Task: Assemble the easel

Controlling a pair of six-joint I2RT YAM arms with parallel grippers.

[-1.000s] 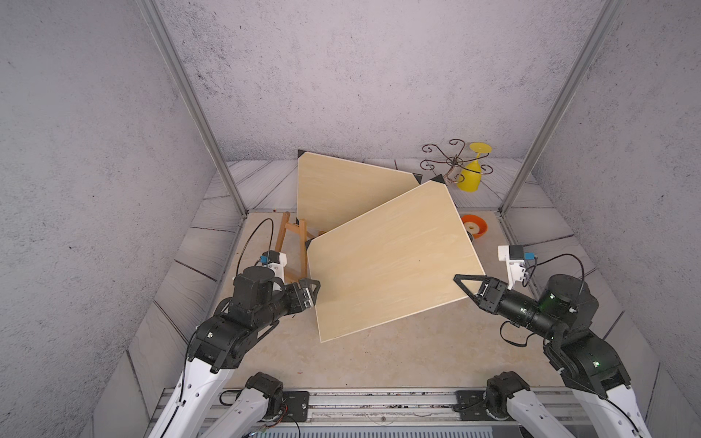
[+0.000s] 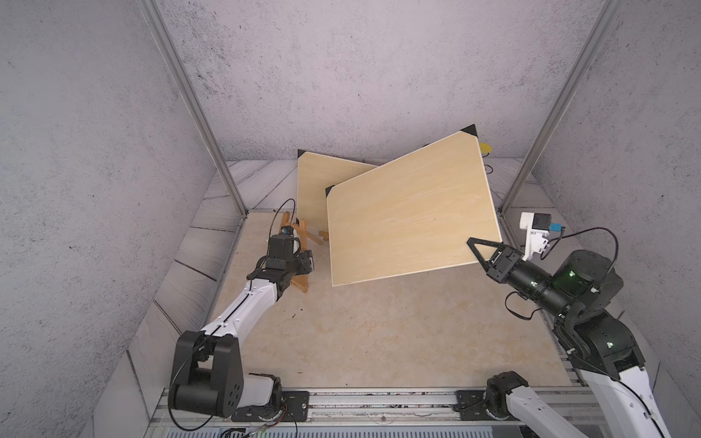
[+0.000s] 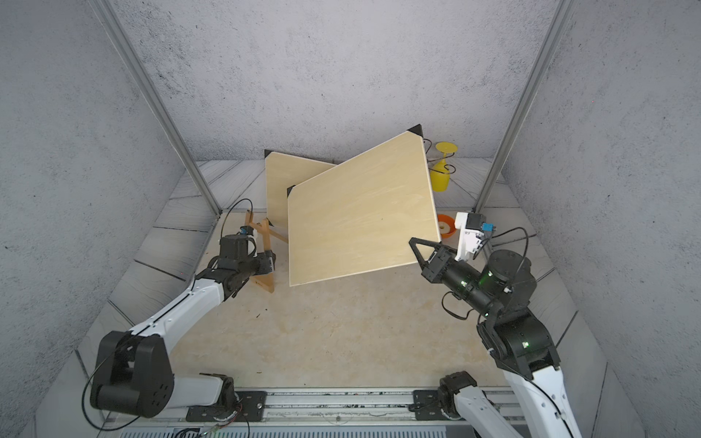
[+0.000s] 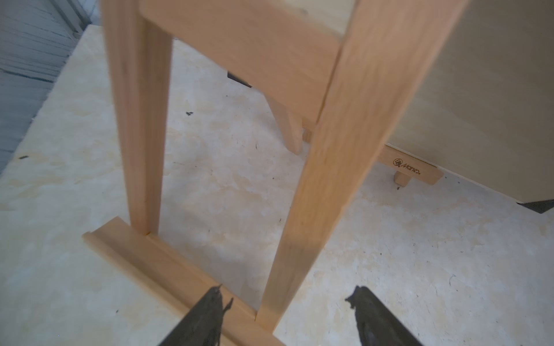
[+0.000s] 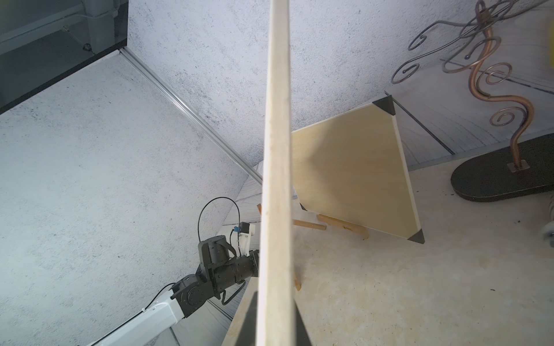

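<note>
My right gripper [image 2: 478, 252] is shut on the edge of a light wooden board [image 2: 401, 211], raised and tilted over the worktop, as the top views show. A second board [image 5: 352, 167] leans behind, near the back wall. A small wooden easel [image 4: 340, 173] stands at the left, with its lower tray [image 4: 144, 259] on the floor. My left gripper is part open at the easel, its fingers apart near the front leg and tray, nothing seen held between them.
A metal scroll stand [image 5: 484, 86], yellow object [image 3: 439, 179] and orange bowl [image 3: 445, 233] stand at the back right, partly behind the board. The front middle of the worktop [image 2: 416, 328] is clear.
My right gripper has lifted the board upward and toward the back. My left gripper has moved from beside the board's lower left toward the back, to the easel.
</note>
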